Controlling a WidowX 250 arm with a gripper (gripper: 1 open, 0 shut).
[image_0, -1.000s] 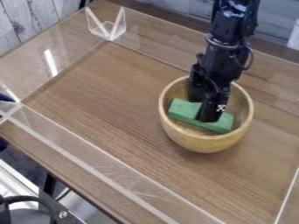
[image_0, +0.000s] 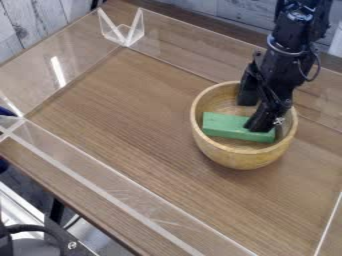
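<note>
A wooden bowl (image_0: 230, 155) sits on the right half of the wooden table, with a green block (image_0: 229, 126) lying inside it. My gripper (image_0: 259, 118) reaches down from the upper right into the bowl's right part, its black fingers open at or just above the block's right portion. Whether the fingertips touch the block is hard to tell.
The wooden table (image_0: 107, 120) is clear to the left and in front of the bowl. Clear acrylic walls show at its edges, with a clear V-shaped stand at its top. A black round fixture (image_0: 34, 240) sits off the lower-left corner.
The arm has shifted to the right. The block's right part is now more covered by the gripper, and the bowl has moved slightly to the right.
</note>
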